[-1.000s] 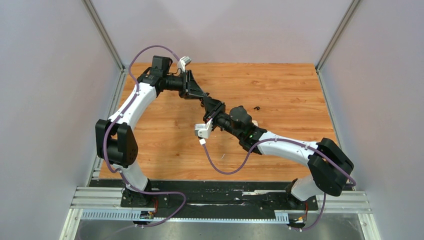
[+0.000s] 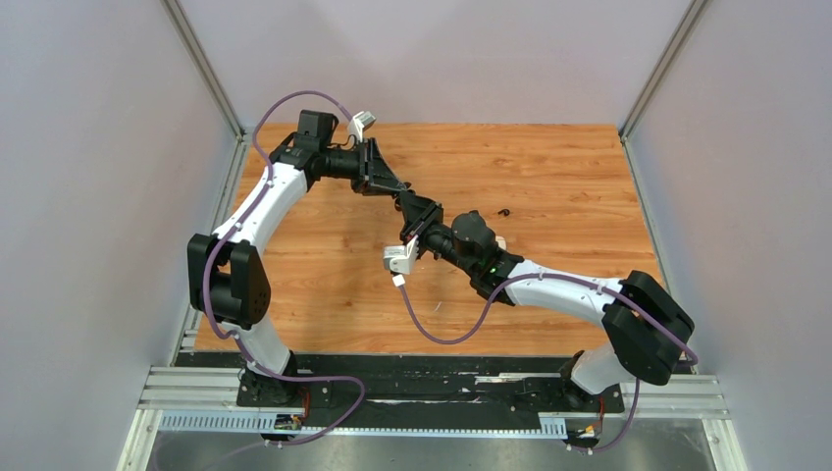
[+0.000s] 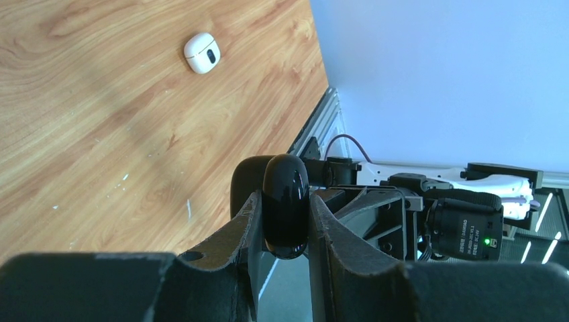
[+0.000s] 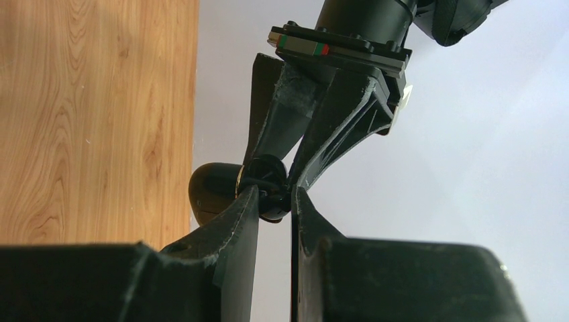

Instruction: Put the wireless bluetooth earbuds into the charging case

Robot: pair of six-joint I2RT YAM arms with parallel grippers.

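Note:
A glossy black charging case (image 3: 284, 201) is held between both grippers above the middle of the table. My left gripper is shut on it, as the left wrist view shows. My right gripper is shut at the case; in the right wrist view the case (image 4: 211, 191) shows a gold seam and an open-looking part, partly hidden by fingers. A small black object (image 2: 503, 212), perhaps an earbud, lies on the table to the right.
A white earbud case (image 3: 201, 54) lies on the wooden table (image 2: 549, 167), partly behind the right arm in the top view. The rest of the tabletop is largely clear; walls border it.
The right arm's wrist has shifted very slightly downward in the top view. The left arm looks unchanged.

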